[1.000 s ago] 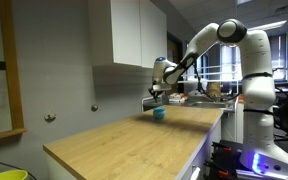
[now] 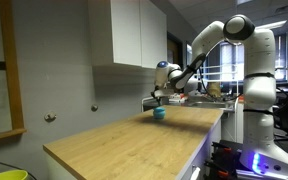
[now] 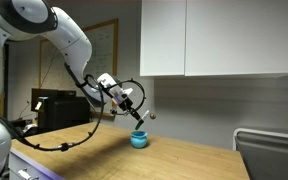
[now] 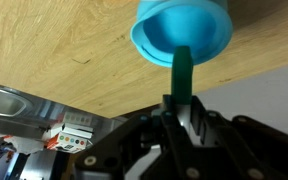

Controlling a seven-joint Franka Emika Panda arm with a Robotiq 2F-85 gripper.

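A light-blue cup or bowl stands upright on the wooden counter, and its open mouth faces the camera in the wrist view. My gripper is shut on a slim green object, whose far end overlaps the cup's opening in that view. From the side, the gripper hangs tilted just above the blue cup, with a thin dark shape below it. Whether the green object's tip is inside the cup or above it, I cannot tell. The cup also shows below the arm in exterior view 1.
The wooden counter is bare over a wide stretch toward the near end. White cabinets hang above the back wall. Beside the counter edge, the wrist view shows a cluttered area with a red-and-white item.
In exterior view 1 the gripper's body has shifted slightly right above the cup. The blue cup has stayed in place.
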